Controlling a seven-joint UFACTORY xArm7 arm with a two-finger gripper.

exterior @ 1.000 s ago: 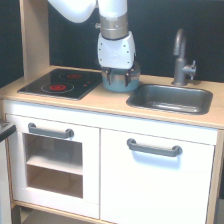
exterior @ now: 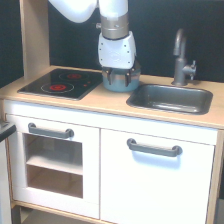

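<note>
A blue-grey pot [exterior: 122,86] stands on the wooden counter between the stove and the sink. My white arm reaches in from the top, and my gripper [exterior: 119,76] is right at the pot, its dark fingers in front of or over the rim. Whether the fingers are open or closed around part of the pot cannot be made out, since they blend with the dark area there.
To the left lies a black stove [exterior: 62,84] with red burner rings. A metal sink [exterior: 172,98] with a tall faucet [exterior: 181,58] is on the right. Below are a windowed oven door [exterior: 88,165] and a white cabinet door [exterior: 150,185], both with grey handles. Dark wall behind.
</note>
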